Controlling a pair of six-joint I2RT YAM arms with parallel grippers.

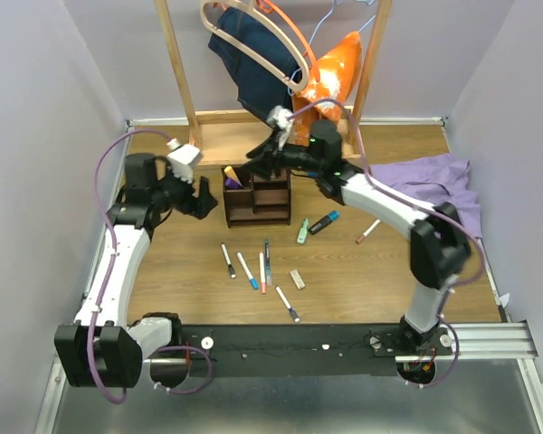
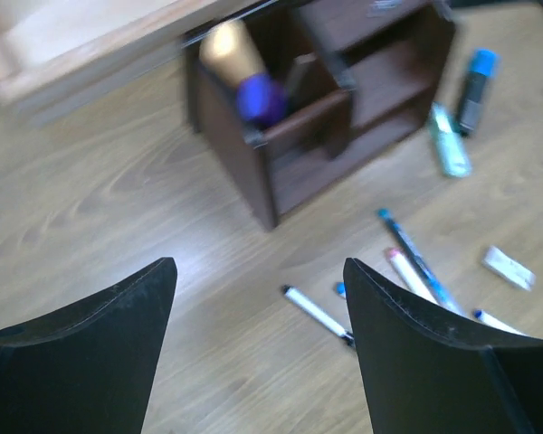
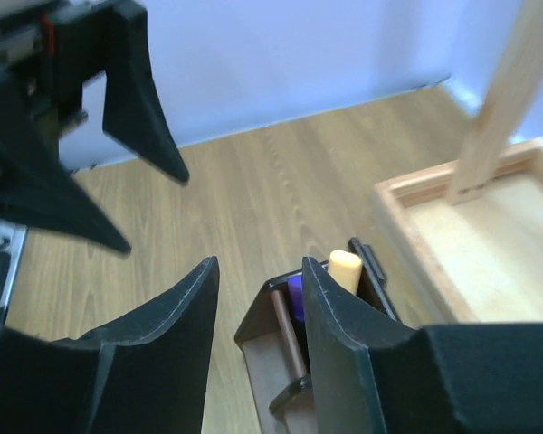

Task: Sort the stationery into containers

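Note:
A dark wooden organizer [image 1: 258,212] holds a tan-and-purple item [image 1: 233,175] in its left compartment, also visible in the right wrist view [image 3: 345,269]. My right gripper [image 1: 262,165] is above the organizer; its fingers show close together in the right wrist view, finger state unclear. My left gripper [image 1: 199,196] is open left of the organizer. Markers [image 1: 242,268], a blue pen [image 1: 268,262], an eraser [image 1: 297,278], a green bottle [image 1: 303,231] and a dark blue-capped marker [image 1: 321,223] lie on the table.
A wooden rack [image 1: 230,137] with hanging clothes stands behind. A purple cloth [image 1: 425,185] lies at the right, with a marker [image 1: 368,231] near it. The lower left tabletop is clear.

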